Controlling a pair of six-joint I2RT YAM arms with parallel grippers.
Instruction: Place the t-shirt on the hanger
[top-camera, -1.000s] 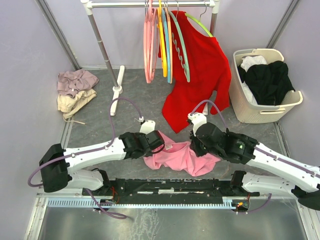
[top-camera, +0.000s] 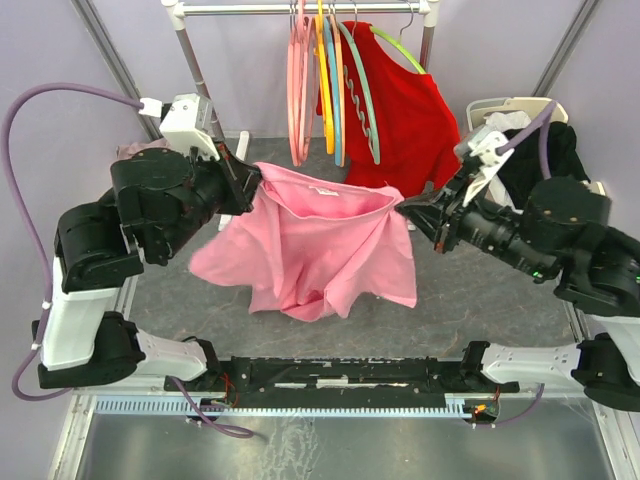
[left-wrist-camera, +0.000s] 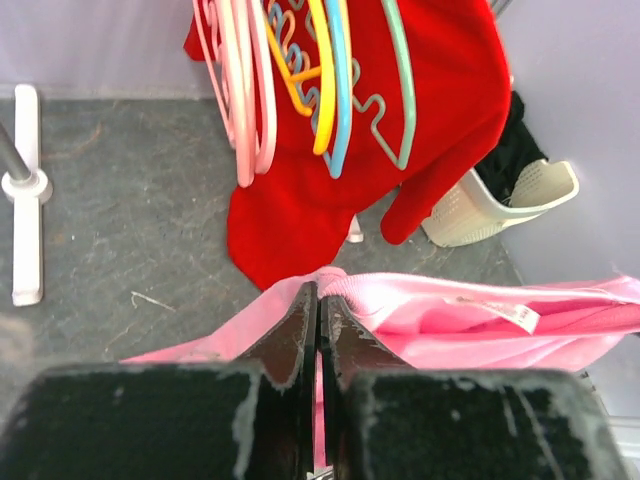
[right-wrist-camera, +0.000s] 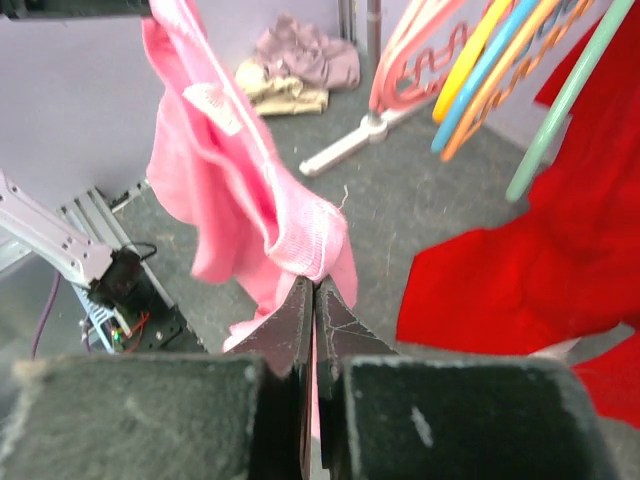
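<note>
A pink t-shirt (top-camera: 330, 235) hangs in the air between my two grippers, its neckline stretched between them and a white tag (left-wrist-camera: 505, 315) showing at the collar. My left gripper (top-camera: 250, 182) is shut on the shirt at one end of the neckline. At the other end, my right gripper (top-camera: 405, 208) is shut with the cloth (right-wrist-camera: 305, 240) pinched at its fingertips. Behind the shirt, several hangers hang from the rack bar: pink (top-camera: 300, 90), yellow (top-camera: 326, 90), blue (top-camera: 335, 95) and green (top-camera: 362, 95).
A red garment (top-camera: 405, 120) hangs on a light green hanger at the rack's right. A beige basket (left-wrist-camera: 540, 190) with dark cloth stands at the far right, partly hidden by my right arm in the top view. Crumpled clothes (right-wrist-camera: 300, 60) lie on the floor at left.
Both arms have risen towards the top camera. The pink shirt has come up with them, from bunched low to stretched out between the grippers.
</note>
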